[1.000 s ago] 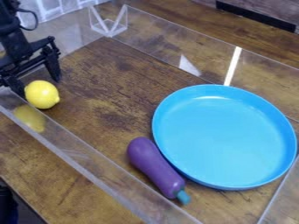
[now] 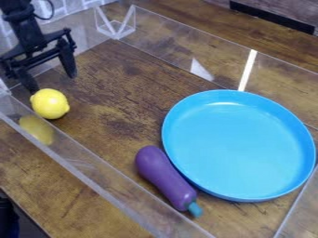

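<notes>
My black gripper (image 2: 45,69) is at the upper left, open, its fingers spread above and behind a round yellow fruit (image 2: 50,103), which sits on the wooden floor beside the left clear wall. A purple eggplant (image 2: 165,177) with a teal tip lies at the lower middle. A large blue plate (image 2: 237,143) rests at the right, empty.
Clear plastic walls (image 2: 93,181) bound the wooden work area along the left, back and right. The middle of the wood (image 2: 130,93) is clear.
The gripper has moved up and a little to the right, away from the yellow fruit, which has shifted slightly.
</notes>
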